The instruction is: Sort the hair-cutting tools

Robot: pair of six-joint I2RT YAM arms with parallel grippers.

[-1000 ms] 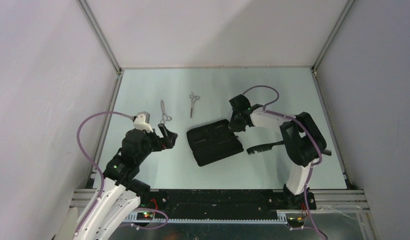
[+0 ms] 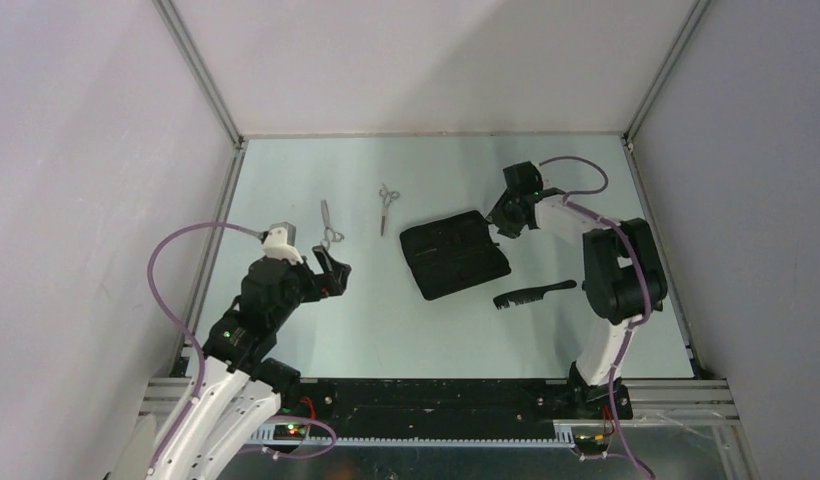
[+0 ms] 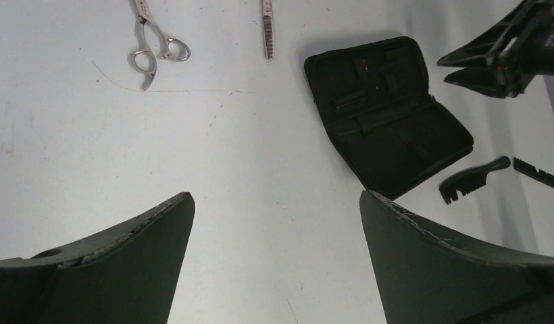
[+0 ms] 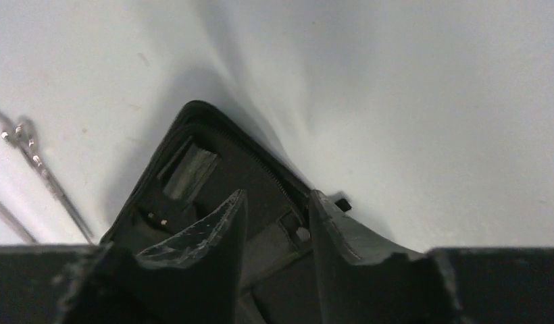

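Note:
The black case (image 2: 456, 258) lies spread open in the middle of the table. My right gripper (image 2: 494, 222) is at its far right corner, fingers part open; in the left wrist view a small gap separates its fingers (image 3: 463, 57) from the case. Two pairs of scissors lie to the case's left: the thinning scissors (image 2: 386, 205) nearer it, the other scissors (image 2: 328, 225) farther left. To its right are a wide-toothed comb (image 2: 531, 294) and a second black comb (image 3: 539, 174), mostly hidden by the right arm from above. Empty and open, my left gripper (image 2: 333, 270) hovers over the table's left side.
Bare tabletop (image 2: 406, 345) stretches along the front and behind the case. Side walls and a back wall enclose the table. The right arm (image 2: 626, 270) spans the area above the combs.
The case has moved right and slightly toward the back along with my right gripper, turning a little. The right gripper now stands just off its corner. My left arm has barely moved.

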